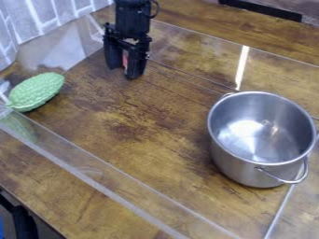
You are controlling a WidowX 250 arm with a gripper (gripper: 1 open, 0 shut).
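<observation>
My black gripper reaches down from the top of the camera view to the wooden table at the upper left. A small reddish-grey item shows between or behind its dark fingers, too small to make out. Whether the gripper is open or shut on it I cannot tell.
A large steel pot with handles stands at the right. A pale green textured oval item lies at the left edge. The middle and front of the wooden table are clear, crossed by clear strips near the edges.
</observation>
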